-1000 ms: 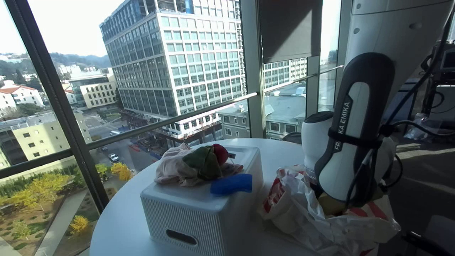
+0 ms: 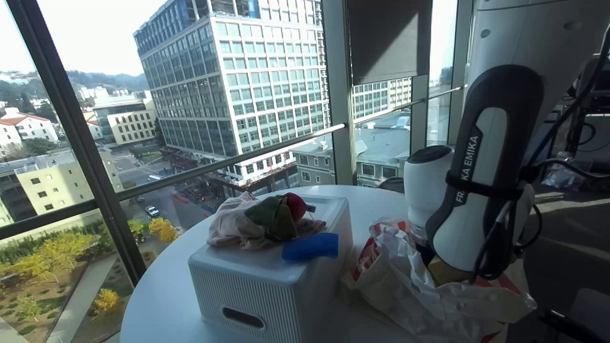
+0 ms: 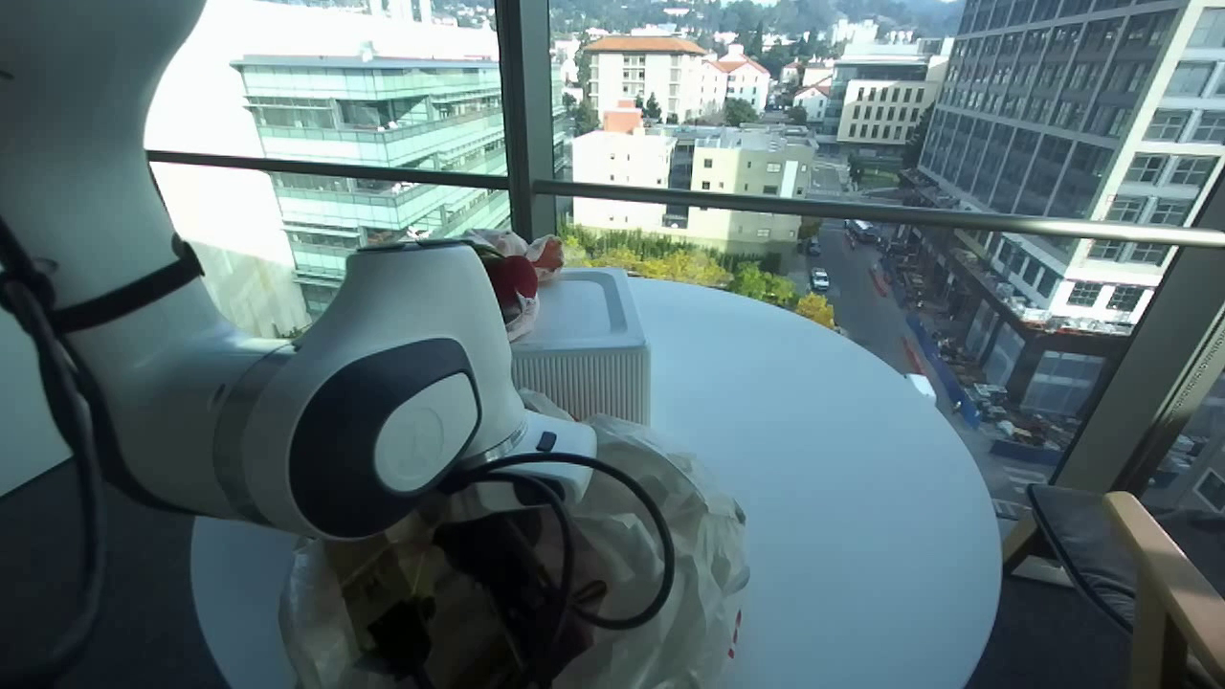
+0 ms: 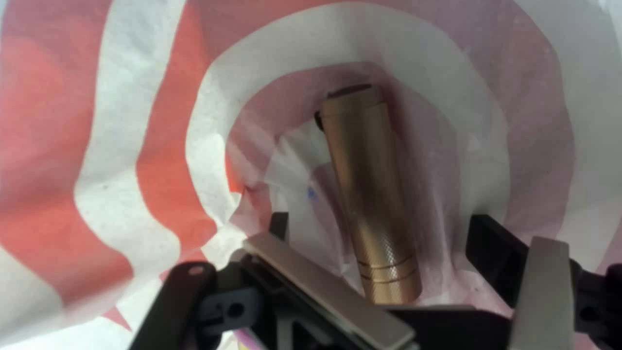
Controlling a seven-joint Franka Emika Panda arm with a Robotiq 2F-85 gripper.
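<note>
A bronze-coloured metal cylinder (image 4: 370,186), looking like a small flashlight, lies in the wrist view on the red-and-white striped inside of a plastic bag (image 4: 122,169). My gripper is open, one finger to each side of the cylinder's lower part in that view. No contact shows between fingers and cylinder, though their height difference is hard to judge. Both exterior views show the arm's hand end reaching down into the crumpled bag (image 2: 394,286), where bag and arm hide the fingers and the cylinder.
Beside the bag stands a white ribbed box (image 2: 246,286), topped by a pale cloth bundle (image 2: 228,223) with green and red items and a blue piece (image 2: 311,247). The round white table (image 3: 850,482) has clear room on its right in exterior view 2. Cables (image 3: 660,551) loop near the wrist.
In exterior view 1 the arm has shifted slightly right and a little upward, and the bag's folds have moved slightly. The box and the things on it have stayed put.
</note>
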